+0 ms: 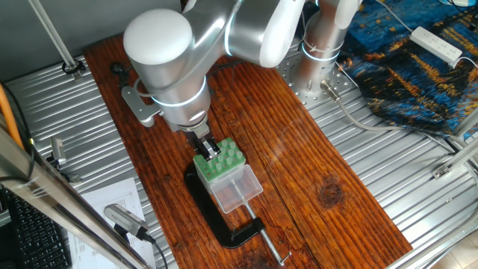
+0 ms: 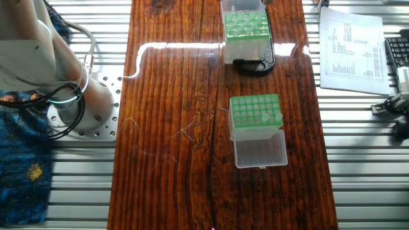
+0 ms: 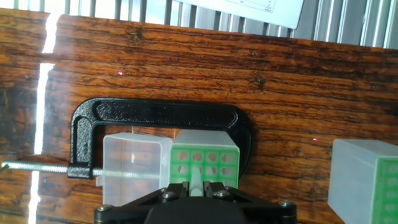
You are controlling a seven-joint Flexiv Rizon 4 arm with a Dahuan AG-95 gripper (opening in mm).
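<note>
A green-topped tube rack (image 1: 226, 160) stands on the wooden table, several pale tubes in its holes and its clear lid (image 1: 239, 190) folded open. Over the rack's far left part in exterior view 1 is my gripper (image 1: 210, 152). In the wrist view the gripper is shut on a pale, translucent tube (image 3: 196, 177), which points over the green grid (image 3: 211, 157). Whether the tube's lower end is clear of its hole cannot be told. A second green rack (image 2: 255, 105) holds two tubes (image 2: 278, 117) in its front row.
A black C-clamp (image 3: 158, 110) lies around the first rack, its screw (image 3: 43, 167) reaching out under the lid. The second rack's open lid (image 2: 260, 149) lies in front of it. Bare table (image 2: 172, 160) spreads beside both racks.
</note>
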